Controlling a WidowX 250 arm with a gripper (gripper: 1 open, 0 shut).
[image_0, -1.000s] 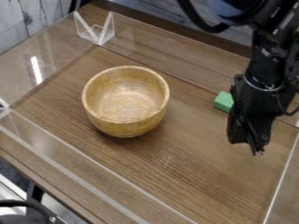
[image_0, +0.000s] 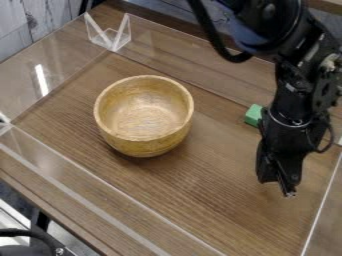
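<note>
My black gripper (image_0: 286, 182) points down over the right part of the wooden table (image_0: 187, 200), its fingers shut with nothing seen between them. A small green block (image_0: 254, 113) lies just behind the arm, partly hidden by it. A wide wooden bowl (image_0: 143, 108) stands to the left of the gripper, empty as far as shows.
A clear plastic piece (image_0: 104, 30) sits at the back left. Black cables cross the bottom left corner. The table's middle and front are bare.
The gripper has moved a little downward in the view and slightly toward the front. The bowl and the green block have stayed put.
</note>
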